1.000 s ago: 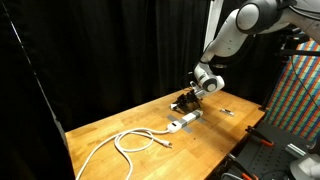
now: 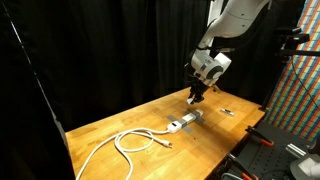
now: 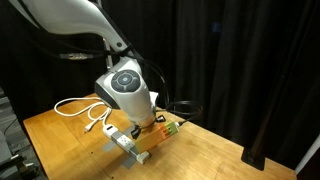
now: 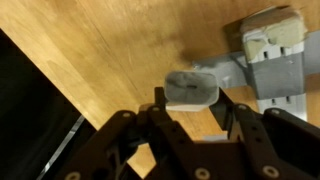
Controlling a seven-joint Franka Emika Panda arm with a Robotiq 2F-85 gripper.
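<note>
My gripper is shut on a small round object (image 4: 190, 88) with a greyish top and a pale rim, held between its two fingertips. In exterior view 1 the gripper (image 2: 195, 96) is above the wooden table with a small white piece at its tip. Beside and below it, a white power strip (image 2: 183, 122) lies on the table, with grey tape (image 4: 224, 70) at its end. The strip's sockets (image 4: 280, 75) show at the right of the wrist view. What the held object is, I cannot tell.
A white cable (image 2: 122, 140) curls across the table left of the strip. A small flat item (image 2: 227, 112) lies to the right of the strip. Black curtains (image 2: 110, 60) stand behind the table, whose far left (image 2: 95, 130) is mostly clear.
The arm has risen and moved a little to the right in exterior view 1. A small white piece now shows below the gripper, held between the dark fingers.
</note>
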